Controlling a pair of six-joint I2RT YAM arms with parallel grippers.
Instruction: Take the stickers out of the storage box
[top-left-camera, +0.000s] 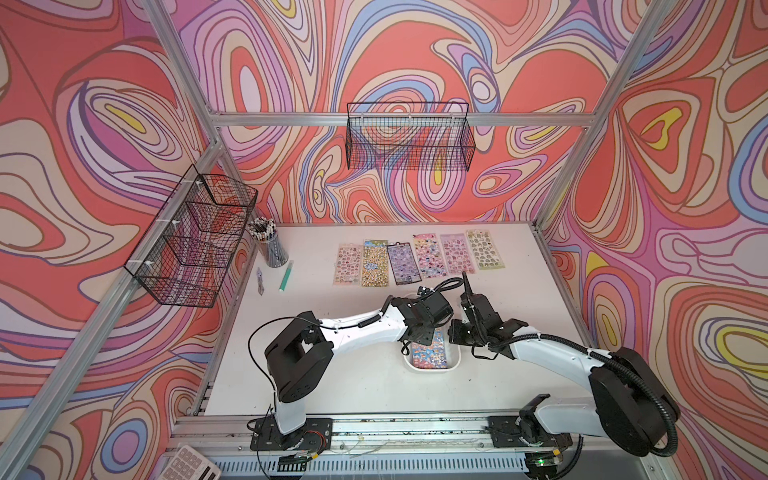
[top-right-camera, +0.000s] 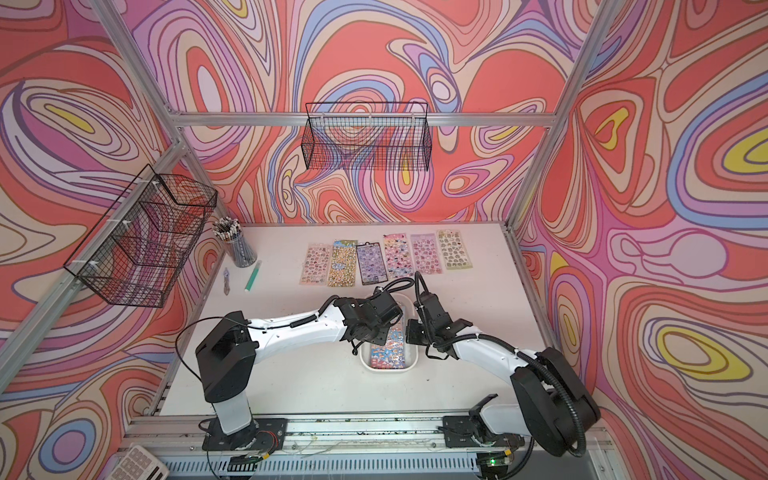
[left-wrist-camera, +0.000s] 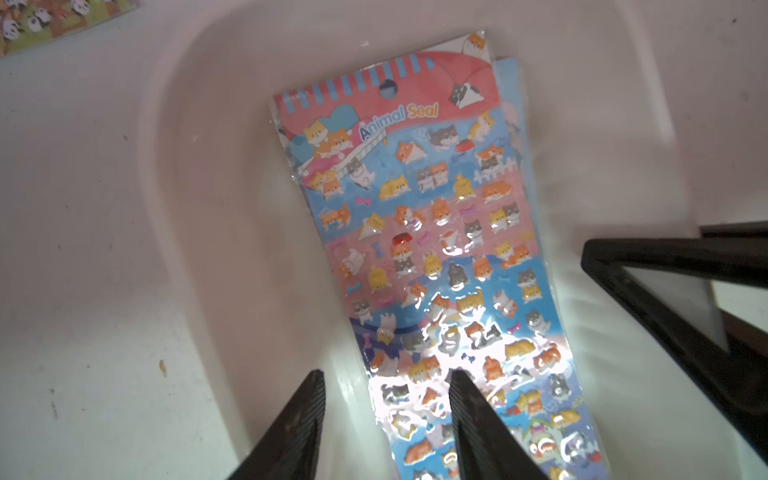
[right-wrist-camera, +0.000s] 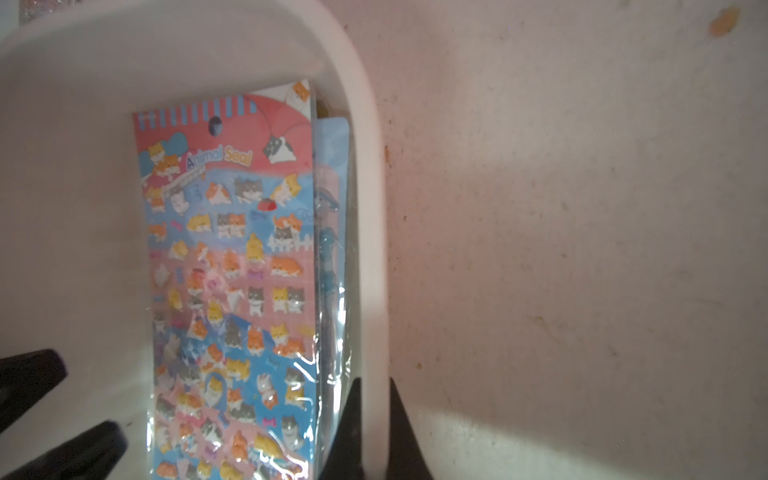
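Observation:
The white storage box (top-left-camera: 432, 366) sits at the front middle. Inside lie sticker sheets, the top one an "Animal Seal" sheet with dogs and cats (left-wrist-camera: 448, 264), with a blue sheet (right-wrist-camera: 332, 240) beneath. My left gripper hangs open over that sheet, nothing between its fingers seen. My right gripper is shut on the box's right rim, which runs between its fingertips in the right wrist view.
A row of sticker sheets (top-left-camera: 375, 264) lies at the back. A pen holder (top-left-camera: 273, 252), a green pen (top-left-camera: 285, 276) and a small item (top-left-camera: 260, 281) lie at left. Wire baskets (top-left-camera: 409, 144) hang above.

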